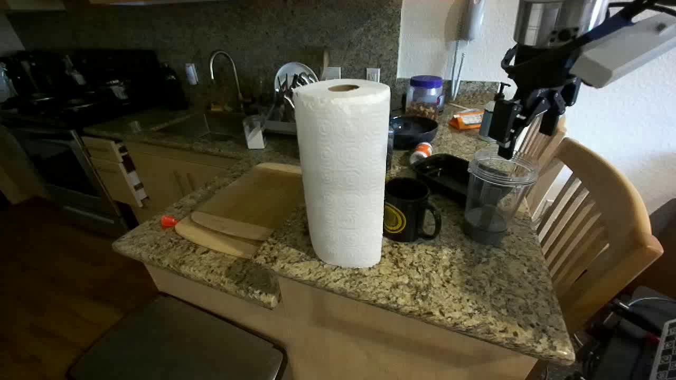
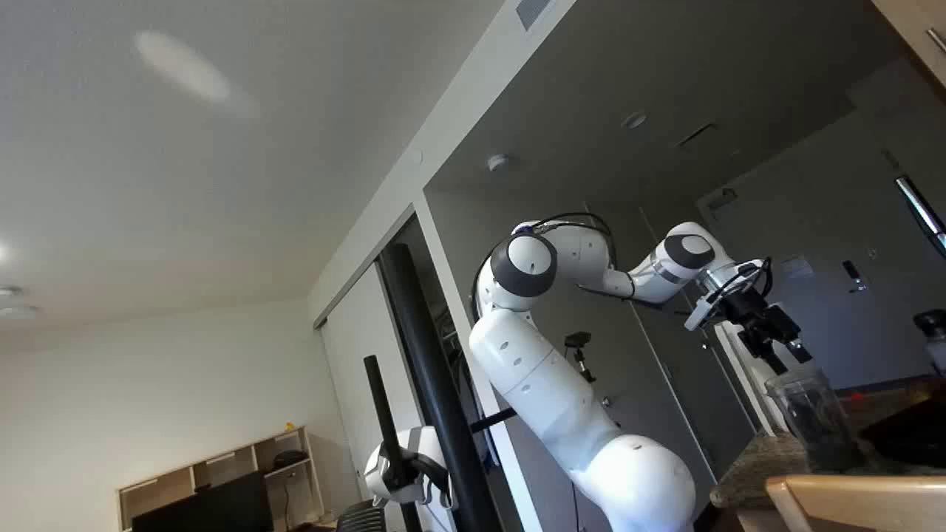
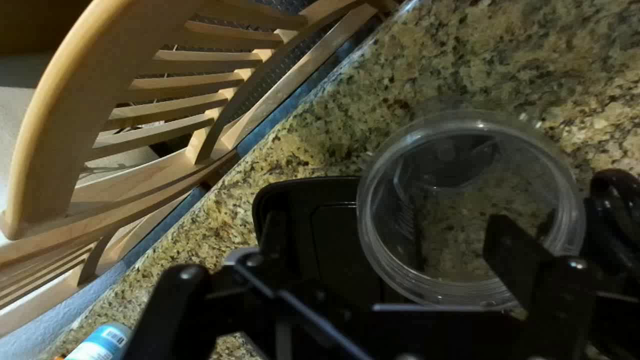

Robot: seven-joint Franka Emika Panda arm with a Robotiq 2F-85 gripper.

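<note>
Above the clear plastic container (image 1: pixel 500 190), my black gripper (image 1: pixel 527 142) points down with its fingers apart and nothing held between them. The container stands upright on the granite counter, and looks empty in the wrist view, where the counter shows through it. There, one finger (image 3: pixel 513 255) overlaps the rim of the container (image 3: pixel 372 240), while the other finger (image 3: pixel 274 237) lies over the black tray (image 3: pixel 336 240). In exterior view 2 the fingertips are close to the container's rim (image 2: pixel 798 377); whether they touch it I cannot tell.
A black mug (image 1: pixel 405 212) and a tall paper towel roll (image 1: pixel 345 177) stand left of the container. The tray lies behind it, and a wooden chair (image 1: pixel 599 202) borders the counter's right edge. Bare counter (image 1: pixel 469 285) lies in front.
</note>
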